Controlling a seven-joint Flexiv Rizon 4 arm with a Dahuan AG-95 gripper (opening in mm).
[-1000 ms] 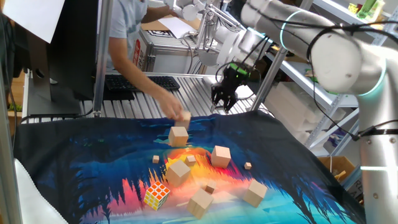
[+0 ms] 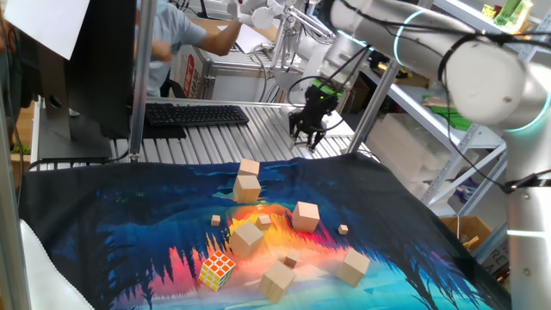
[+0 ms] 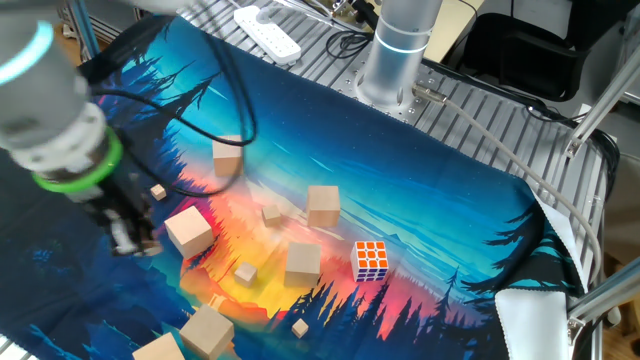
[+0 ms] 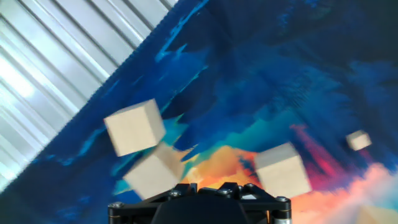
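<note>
Large plain wooden cubes are spread over the printed cloth, among them a far cube [image 2: 249, 167] close behind another cube [image 2: 247, 188], a right-hand cube [image 2: 306, 217] and a middle cube [image 2: 246, 239]. A Rubik's cube [image 2: 217, 269] with an orange-and-white top rests near the front left. Beyond the far side of the cloth in exterior view 1, my gripper [image 2: 306, 141] hangs in the air, fingers apart and nothing visible between them. From the wrist, the far cube [image 4: 135, 127] and its neighbour [image 4: 154, 171] appear at lower left, another cube [image 4: 282, 171] at lower right.
Several small wooden cubes, one of them a small cube [image 2: 343, 229], lie between the large ones. A keyboard [image 2: 196, 115] is on the slatted table behind the cloth. In exterior view 2 a white power strip [image 3: 267, 35] lies near the arm's base [image 3: 386, 85].
A person's hand was at the far cube one second ago and is now withdrawn. The far cube sits slightly nearer its neighbour. My gripper has shifted only a little.
</note>
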